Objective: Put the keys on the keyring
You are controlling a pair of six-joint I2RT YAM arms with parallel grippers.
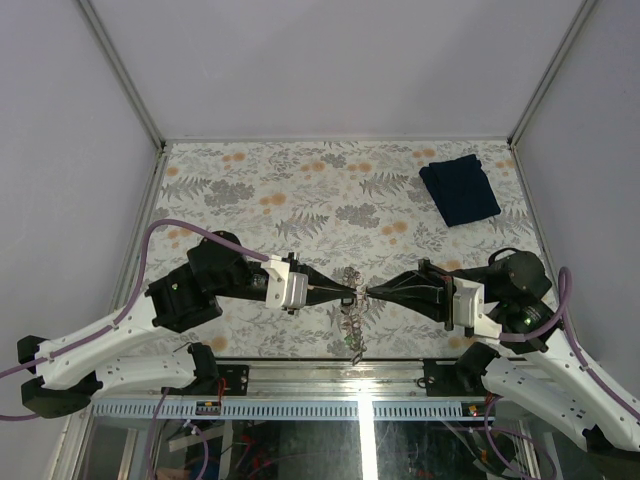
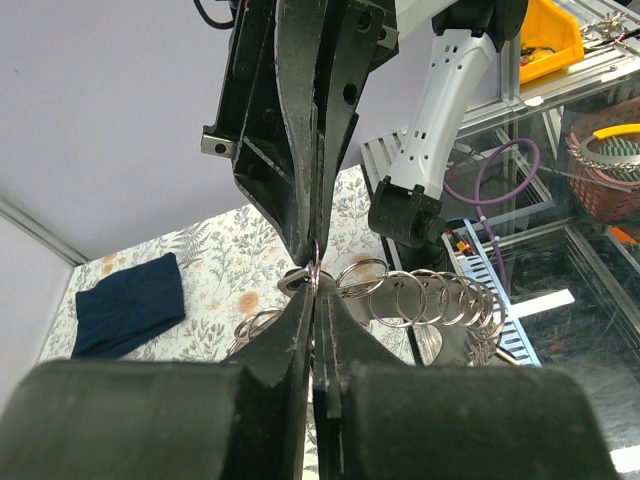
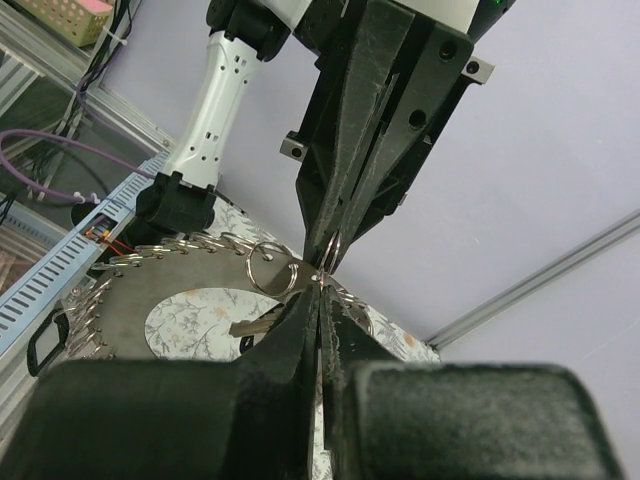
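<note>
The keyring [image 1: 352, 325], a flat grey metal hoop strung with many small wire rings, hangs nearly edge-on between my grippers in the top view. Its broad face [image 3: 135, 300] shows in the right wrist view. My left gripper [image 1: 352, 293] and right gripper [image 1: 369, 292] point at each other, tips almost touching, both shut. A thin wire ring [image 3: 333, 250] bridges the two sets of fingertips and seems pinched by both. Behind the right fingertips is a brownish flat piece [image 3: 258, 322], possibly a key; the fingers partly hide it.
A folded dark blue cloth [image 1: 460, 190] lies at the back right of the patterned table [image 1: 290, 200]. Most of the table behind the arms is bare. A metal rail [image 1: 300, 372] runs along the front edge.
</note>
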